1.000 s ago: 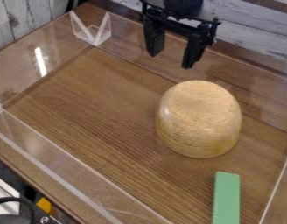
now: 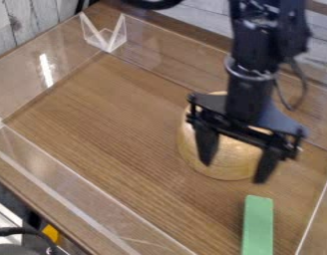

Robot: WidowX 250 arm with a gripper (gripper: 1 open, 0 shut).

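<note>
My gripper (image 2: 242,141) hangs low over the round tan object (image 2: 207,157), hiding much of it, with its black fingers spread open on either side. The round object sits on the wooden surface in the middle right of the camera view. A green bar (image 2: 257,224) lies at the lower right, a little in front of the gripper.
The wooden tray floor (image 2: 93,129) is clear on the left. Clear plastic walls (image 2: 33,75) run along its edges. A white wire-like piece (image 2: 107,35) stands at the back left.
My gripper has come down and forward from the back of the tray to over the round object. The green bar has not moved.
</note>
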